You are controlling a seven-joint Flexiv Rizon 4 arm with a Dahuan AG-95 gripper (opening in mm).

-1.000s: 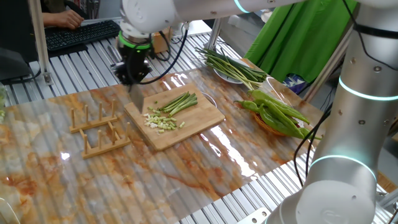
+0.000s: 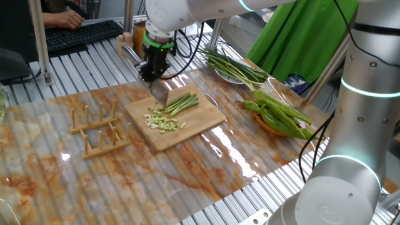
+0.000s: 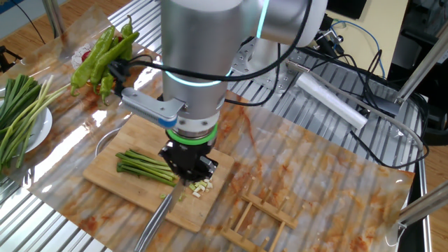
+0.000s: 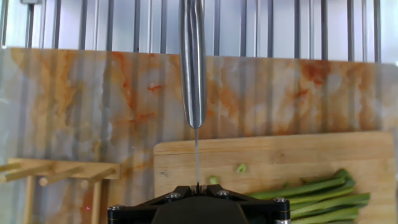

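Note:
A knife [image 4: 193, 68] with a steel handle extends forward from my gripper, which is shut on its thin blade, seen edge-on in the wrist view. In exterior view 1 the broad blade [image 2: 159, 91] hangs down over the back part of the wooden cutting board [image 2: 159, 141]. On that board lie a bundle of green stalks [image 2: 185, 102] and several chopped pieces [image 2: 164, 123]. My gripper is above the board, close to the cut ends of the stalks. Whether the blade's edge touches anything below is hard to tell.
Left of the board stands a wooden peg rack [image 2: 100, 139]. A plate of long green stalks [image 2: 234, 69] is at the back right, and a basket of green peppers [image 2: 275, 115] on the right. The front of the marbled tabletop [image 2: 137, 187] is clear.
Over the last second my gripper has moved right in exterior view 1, carrying the knife from the board's left back corner toward the stalks. The vegetables and rack look unchanged.

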